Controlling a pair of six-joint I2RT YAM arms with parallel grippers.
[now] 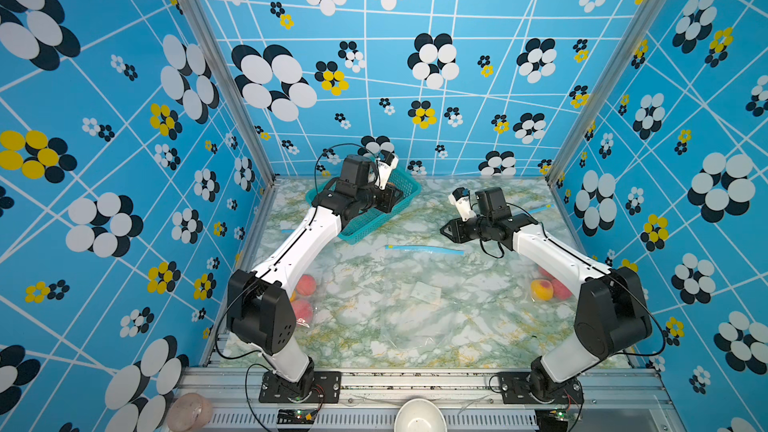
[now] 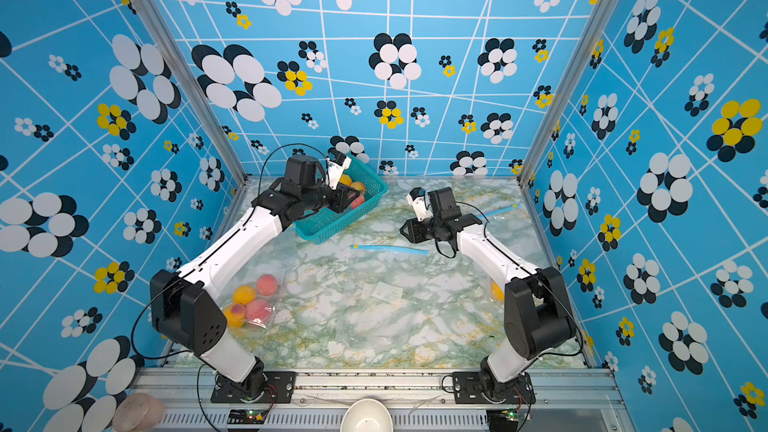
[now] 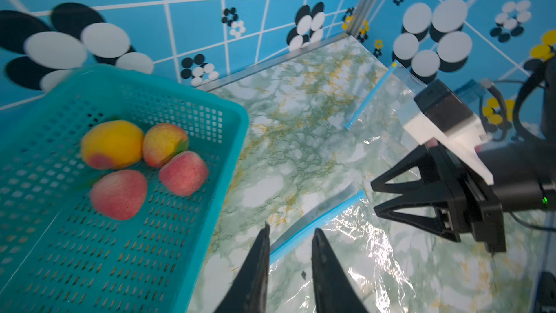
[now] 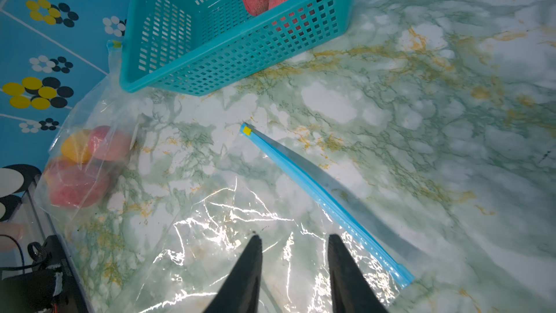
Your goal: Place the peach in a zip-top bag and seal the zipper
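Note:
An empty clear bag with a blue zipper lies flat mid-table, a yellow slider at its left end. Several peaches rest in the teal basket at the back left. My left gripper is over the basket's right side; in the left wrist view its fingers stand part open with nothing between them. Above the zipper's right end hovers my right gripper, its fingers also parted and empty in the right wrist view.
Filled clear bags of peaches lie at the left and, partly behind the right arm, at the right. Another blue zipper strip is at the back right. A small pale label shows mid-table.

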